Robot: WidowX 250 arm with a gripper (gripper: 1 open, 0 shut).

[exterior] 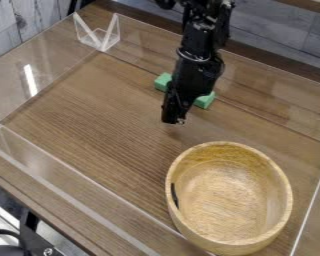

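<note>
My black gripper (174,112) hangs over the middle of the wooden table, its tip shut with nothing visible between its fingers. Just behind it, partly hidden by the arm, a green block (200,99) lies on the table. A large round tan bowl (227,228) sits at the front right.
The wooden table (83,130) is clear to the left and front left of the gripper. White clear plastic brackets (99,35) stand at the back left. A wall (276,20) borders the back right.
</note>
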